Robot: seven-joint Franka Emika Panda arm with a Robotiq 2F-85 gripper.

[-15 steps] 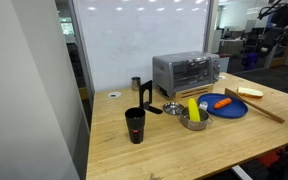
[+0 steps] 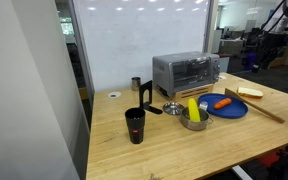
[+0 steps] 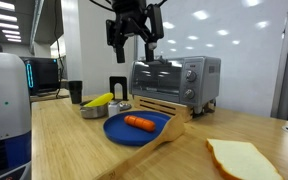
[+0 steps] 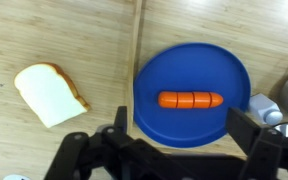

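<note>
My gripper is open and empty, held in the air above the table. The wrist view shows the blue plate (image 4: 174,65) below it, with an orange sausage- or carrot-like piece (image 4: 191,100) lying on the plate between the lines of the two fingers. To the left lies a slice of bread (image 4: 50,94) on the bare wood, apart from the plate. In exterior view 2 the gripper (image 3: 134,48) hangs well above the plate (image 3: 120,130) and the orange piece (image 3: 140,123).
A long wooden piece (image 3: 149,150) runs between plate and bread. Behind stands a silver toaster oven (image 2: 184,72). A metal pot (image 2: 194,123) holding a yellow item (image 2: 193,108) is beside the plate; a black cup (image 2: 135,124) stands farther left. The table's near left is clear.
The arm and gripper have come down somewhat at the right of exterior view 1. The objects on the table have stayed where they were.
</note>
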